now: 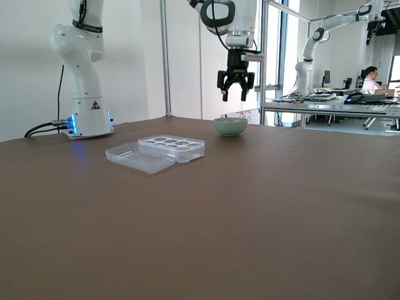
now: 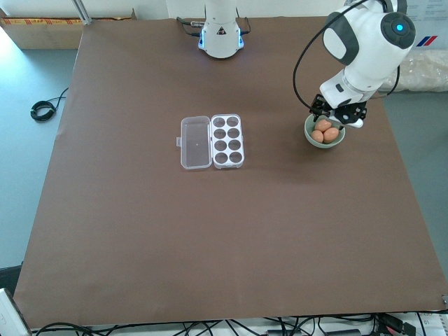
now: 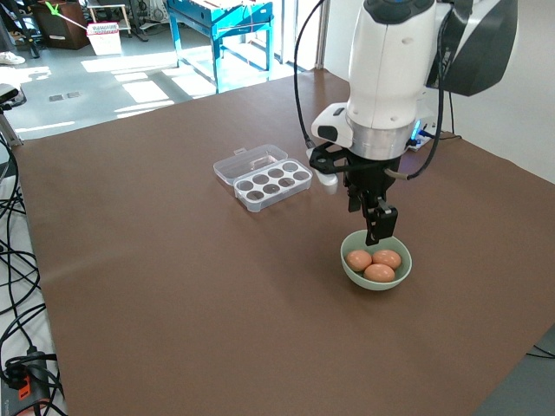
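Observation:
A pale green bowl [image 2: 313,140] [image 1: 230,128] [image 3: 399,277] stands on the brown table, holding brown eggs [image 2: 331,135] [image 3: 379,272]. My black gripper [image 1: 235,94] [image 3: 375,232] hangs just above the bowl, pointing down; the top view shows clear space between it and the bowl. Nothing is between its fingers. An open plastic egg box [image 2: 227,141] [image 1: 172,149] [image 3: 272,185] lies beside the bowl with its holes empty and its lid [image 2: 195,143] folded out flat.
My white robot arm [image 2: 221,38] [image 1: 90,115] stands at the table's back edge. Cables run beyond the edges. The rest of the brown table [image 2: 231,238] is clear.

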